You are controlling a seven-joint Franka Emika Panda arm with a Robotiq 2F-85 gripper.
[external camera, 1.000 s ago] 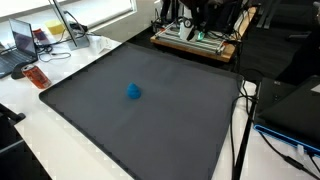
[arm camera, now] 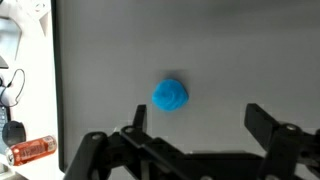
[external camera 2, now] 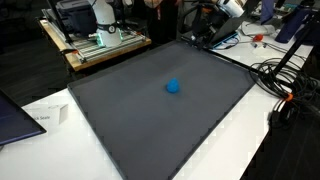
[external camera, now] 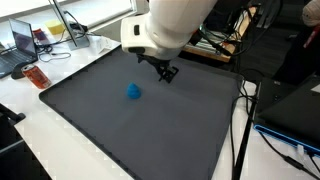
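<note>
A small blue object [external camera: 133, 90] rests alone on the dark grey mat [external camera: 140, 140]; from above, in the wrist view, this blue object [arm camera: 170, 95] looks round. My gripper [external camera: 165, 73] hangs over the mat, to the right of the blue object in exterior view 1. Its two fingers stand wide apart in the wrist view, and the gripper is open with nothing between them. There the blue object appears just beyond the fingertips, nearer the left one, and apart from both. Exterior view 2 shows the blue object [external camera 2: 173, 86] clear on all sides.
An orange can [external camera: 37, 77] and a laptop [external camera: 20, 48] stand off the mat at the left. Cables [external camera 2: 285, 80] run along the mat's edge in exterior view 2. Most of the mat is bare.
My arm has come in from the top right of exterior view 1, moving left and down over the mat towards the blue object. The blue object has stayed put.
</note>
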